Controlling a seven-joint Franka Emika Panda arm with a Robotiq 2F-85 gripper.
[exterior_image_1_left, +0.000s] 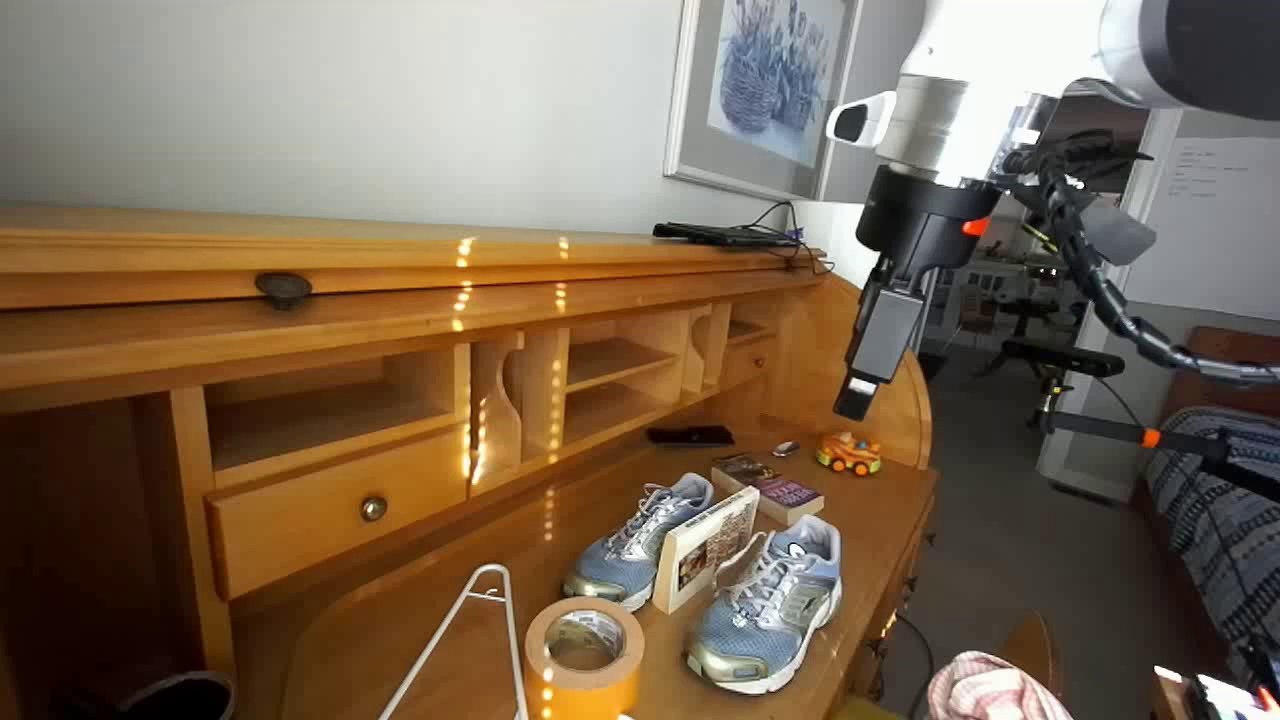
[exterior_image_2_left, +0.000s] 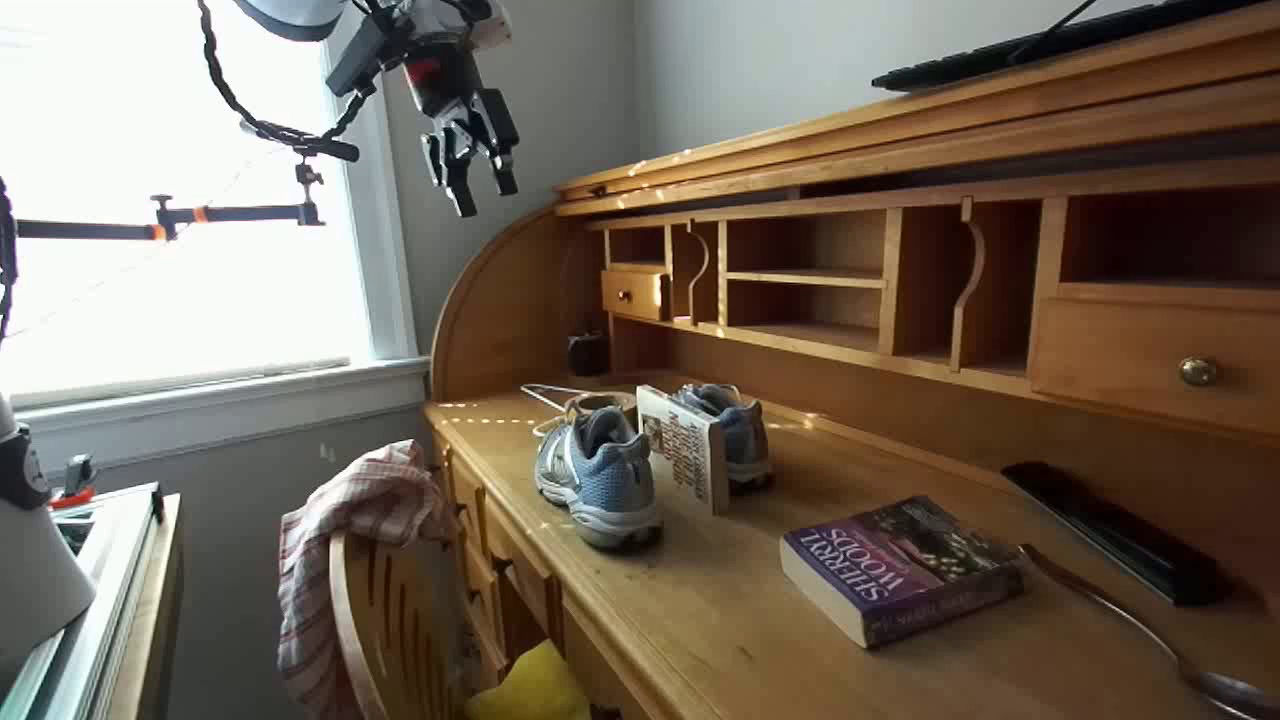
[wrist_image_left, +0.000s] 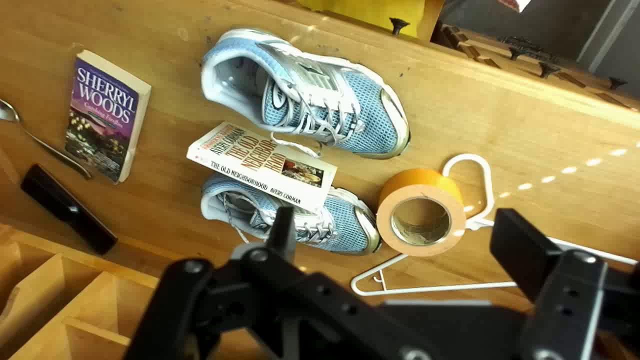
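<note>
High above the desk my gripper (exterior_image_2_left: 486, 200) hangs open, pointing down, its fingers apart and nothing between them; in the wrist view the gripper frames the desktop from above. Two blue-grey running shoes stand below: one shoe (wrist_image_left: 360, 99) near the desk's front edge, the other shoe (wrist_image_left: 345, 231) farther back. Between them a white paperback (exterior_image_1_left: 696, 554) is propped on its edge, leaning over the rear shoe in the wrist view. An orange tape roll (wrist_image_left: 420, 177) lies by the shoes' toes, beside a white hanger (wrist_image_left: 489, 186). A purple paperback (exterior_image_2_left: 912, 564) lies flat behind the shoes' heels.
A spoon (exterior_image_2_left: 1110, 612) and a black case (exterior_image_2_left: 1116, 528) lie near the purple book. An orange toy car (exterior_image_1_left: 849, 454) sits at the desk's end. Cubbyholes (exterior_image_2_left: 804, 246) line the back, and a chair with a checked cloth (exterior_image_2_left: 360, 510) stands in front.
</note>
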